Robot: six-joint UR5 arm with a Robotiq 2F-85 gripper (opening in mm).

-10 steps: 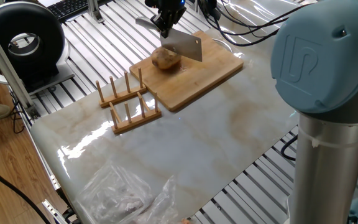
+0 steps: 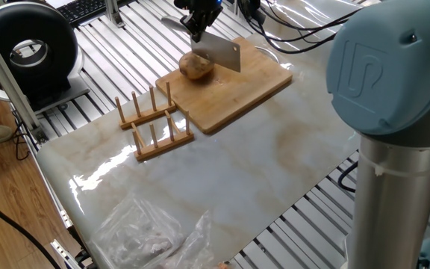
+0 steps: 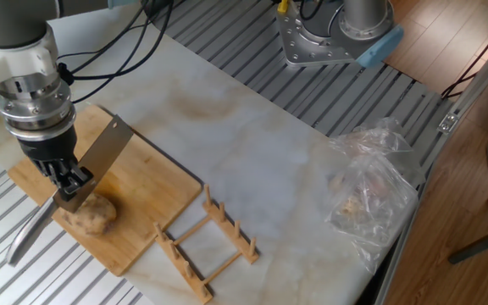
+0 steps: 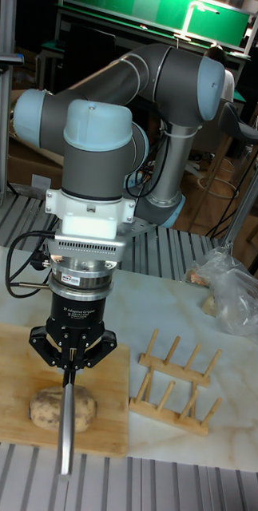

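Note:
My gripper (image 2: 197, 34) (image 3: 74, 180) (image 4: 71, 368) is shut on a cleaver-like knife (image 2: 222, 54) (image 3: 107, 157) (image 4: 66, 436), near where handle and blade meet. The broad metal blade stands on edge over the wooden cutting board (image 2: 248, 84) (image 3: 155, 185) (image 4: 10, 387). A brown potato (image 2: 195, 66) (image 3: 93, 218) (image 4: 82, 410) lies whole-looking on the board, right at the blade. Whether the edge touches or has entered its skin cannot be told, since blade and fingers cover that spot.
Beside the board stands a wooden peg rack (image 2: 151, 116) (image 3: 206, 244) (image 4: 176, 370). A clear plastic bag (image 2: 136, 235) (image 3: 371, 191) (image 4: 232, 294) sits at the far end of the pale tabletop (image 2: 222, 179). Between bag and rack the surface is bare. Black cables (image 2: 297, 37) hang near the arm.
Knife, gripper and potato have shifted together very slightly, toward the left and up in exterior view 1. The board and rack have stayed put.

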